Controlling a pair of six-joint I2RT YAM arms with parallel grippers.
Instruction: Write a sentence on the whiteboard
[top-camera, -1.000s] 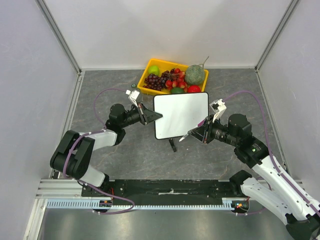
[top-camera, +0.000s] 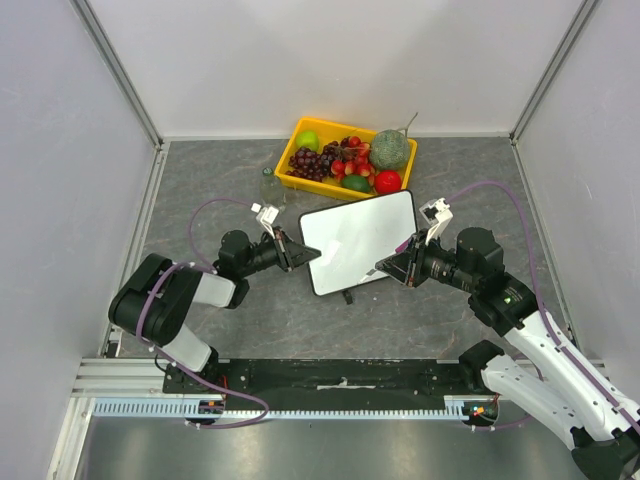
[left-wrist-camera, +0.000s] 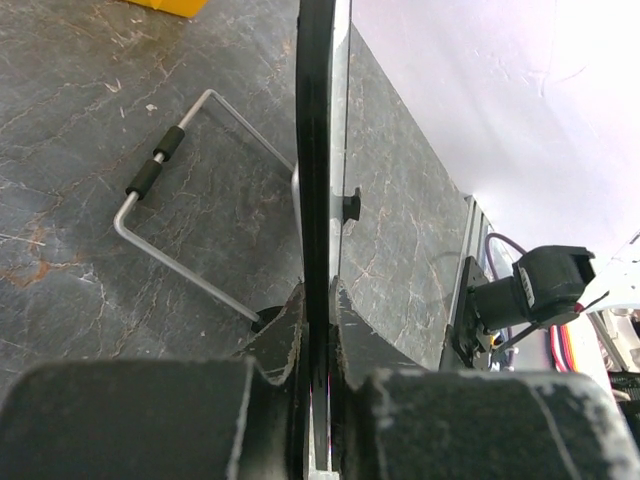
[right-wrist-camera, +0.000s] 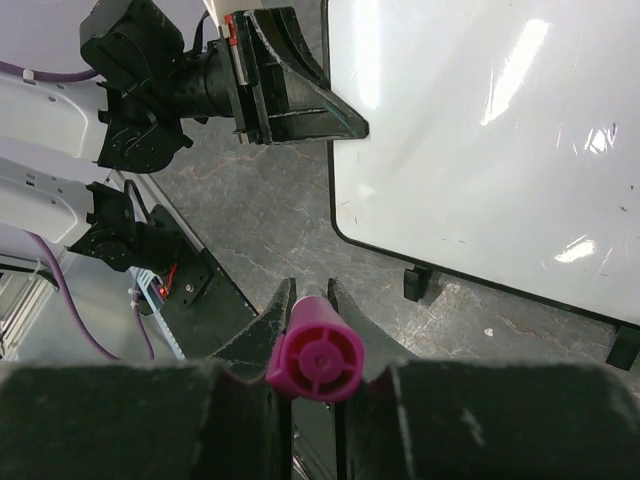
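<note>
The whiteboard (top-camera: 352, 235), white with a dark rim, stands tilted in the middle of the table, its left side angled towards the front. My left gripper (top-camera: 315, 253) is shut on its left edge; in the left wrist view the board (left-wrist-camera: 316, 130) runs edge-on between the fingers. A marker with a magenta end (right-wrist-camera: 318, 355) sits in my right gripper, which is shut on it. From above, the marker's pale front part (top-camera: 373, 272) is by the board's lower right, and contact cannot be told. Glare patches and small specks show on the board, without clear writing.
Behind the board is a yellow basket (top-camera: 293, 184) of fruit. A clear bottle (top-camera: 269, 187) stands left of it. A bent metal stand (left-wrist-camera: 180, 268) with black sleeves props the board from behind. Table space in front of the board is free.
My left gripper has moved a little towards the front, and the board's left side has come forward and leftward with it, leaving it more slanted. The right arm has stayed still.
</note>
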